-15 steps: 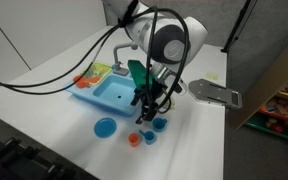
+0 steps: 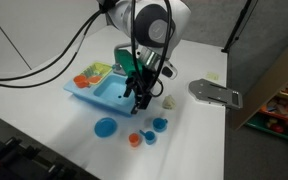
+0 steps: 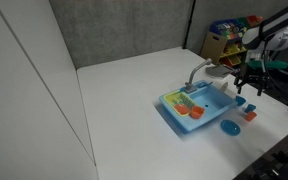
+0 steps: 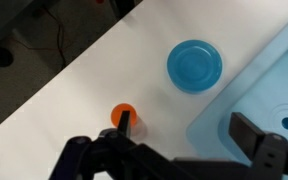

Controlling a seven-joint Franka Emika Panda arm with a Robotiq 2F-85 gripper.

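Note:
My gripper is open with nothing between its fingers, raised above the table. In the wrist view an orange cup [image 4: 124,114] stands under the left finger, partly covered by it. A blue plate [image 4: 194,66] lies flat on the table just ahead. The light blue sink tray [image 4: 274,88] fills the right side of that view. In exterior view 1, blue cups [image 2: 160,124] stand near the orange cup [image 2: 134,140], to the right of the plate [image 2: 105,127]. The gripper [image 2: 149,96] appears there over the tray's right edge.
Orange items [image 2: 87,79] and a drying rack lie at the tray's left end. A grey flat board [image 2: 215,93] lies to the right, with a pale object [image 2: 169,102] beside the gripper. The table's front left is bare. Shelves with coloured things [image 3: 224,40] stand behind.
Over the last second the arm has shifted left and back, from near the blue cups toward the tray. The objects look unmoved.

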